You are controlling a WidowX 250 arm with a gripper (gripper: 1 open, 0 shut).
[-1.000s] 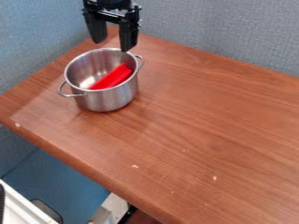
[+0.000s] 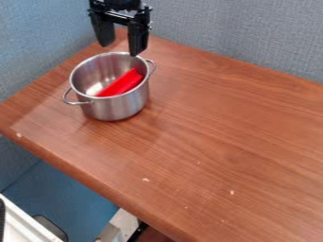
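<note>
A steel pot (image 2: 110,108) with two loop handles stands on the wooden table near its back left. A red elongated object (image 2: 121,83) lies inside it, slanting across the bottom. Above the pot's back edge hangs my black gripper (image 2: 121,38), its two fingers spread open with nothing visible between them.
Most of the wooden tabletop (image 2: 228,142) to the right and front is bare apart from small specks. Blue-grey padded walls line the back and left side. Pale hardware shows below the table's front left edge.
</note>
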